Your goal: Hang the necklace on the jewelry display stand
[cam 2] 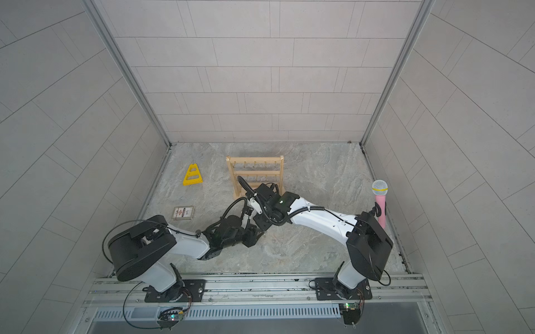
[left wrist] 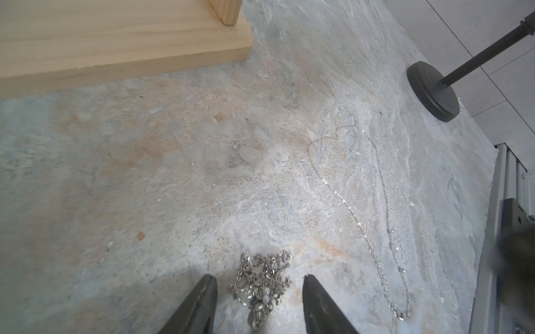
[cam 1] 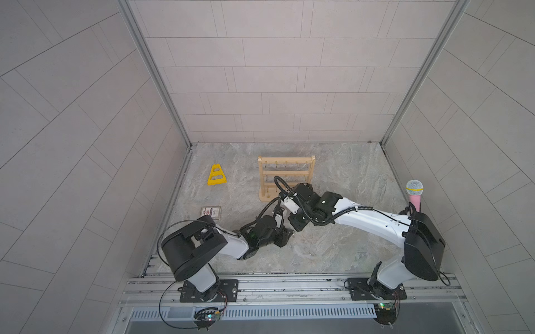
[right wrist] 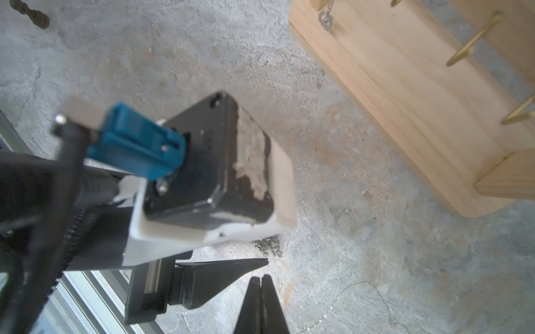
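Observation:
In the left wrist view a bunched silver necklace [left wrist: 262, 284] lies on the stone surface between the fingertips of my open left gripper, and a second chain [left wrist: 356, 220] lies in a loose loop to its right. The wooden display stand [cam 1: 286, 160] stands at the middle, behind both arms, with brass hooks [right wrist: 468, 47]. A small silver piece [right wrist: 326, 19] hangs at its end in the right wrist view. My right gripper is shut, nothing visible between its fingers, above the surface close to my left gripper's housing, which partly hides the bunched necklace there.
A yellow triangular object [cam 1: 216, 176] and a small framed card [cam 1: 210, 212] lie at the left. A pink microphone [cam 2: 380, 204] stands at the far right. The two arms nearly meet in front of the stand; the back corners are clear.

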